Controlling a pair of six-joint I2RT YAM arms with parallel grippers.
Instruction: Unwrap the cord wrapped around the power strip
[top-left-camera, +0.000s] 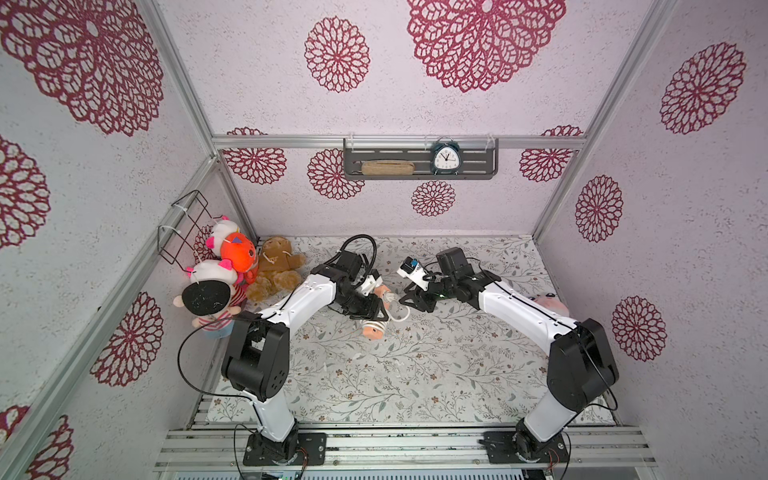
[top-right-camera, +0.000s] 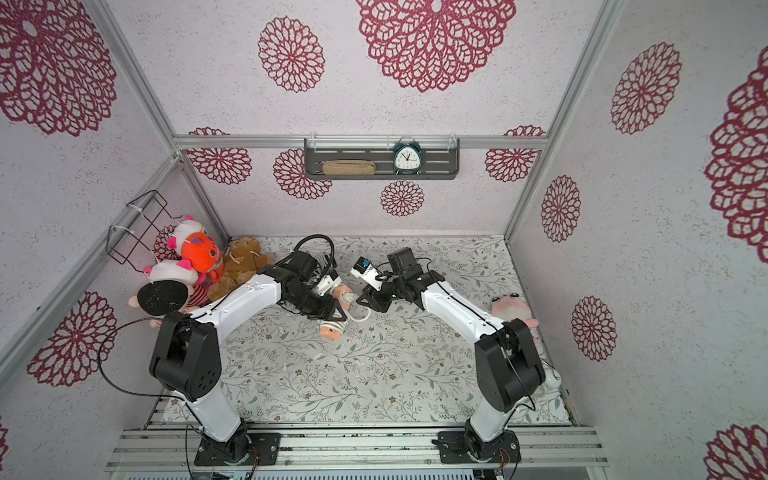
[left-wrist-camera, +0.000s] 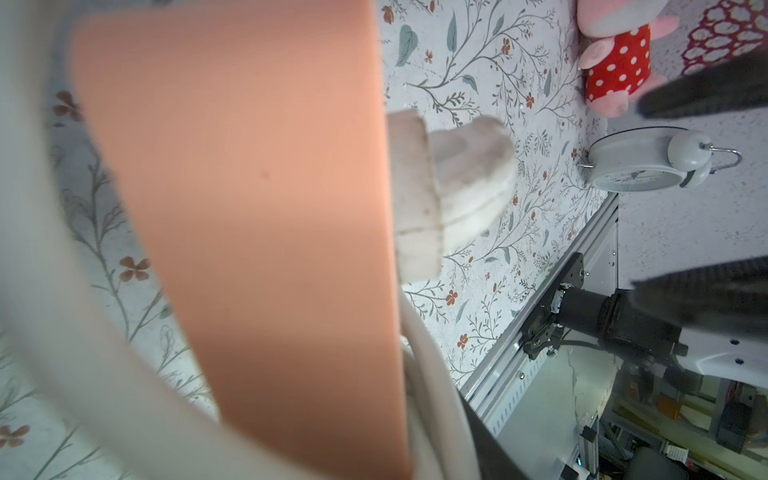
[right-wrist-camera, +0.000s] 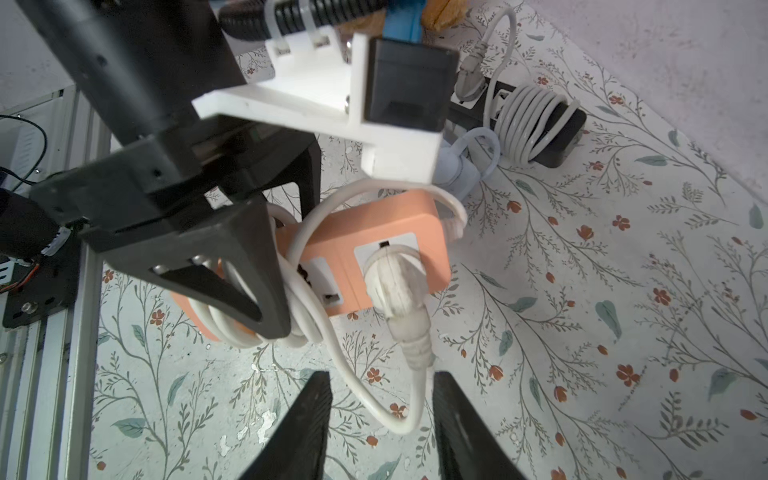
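The orange power strip (right-wrist-camera: 424, 220), with white cord (right-wrist-camera: 352, 388) wound around one end and a white plug (right-wrist-camera: 396, 292) in it, is held up by my left gripper (top-left-camera: 376, 308), which is shut on it. A loop of cord hangs below the strip. My right gripper faces that loop from the right, part open, with nothing visible between its fingers; the loop hangs just beyond its fingertips. In the left wrist view the strip (left-wrist-camera: 240, 200) fills much of the frame, too close to show the grip itself.
A second, black power strip (right-wrist-camera: 564, 140) with white cord lies toward the back. Plush toys (top-left-camera: 236, 256) crowd the left side, and a pink toy (top-right-camera: 508, 312) sits at the right. A white alarm clock (left-wrist-camera: 636, 160) is in the left wrist view. The front middle of the table is clear.
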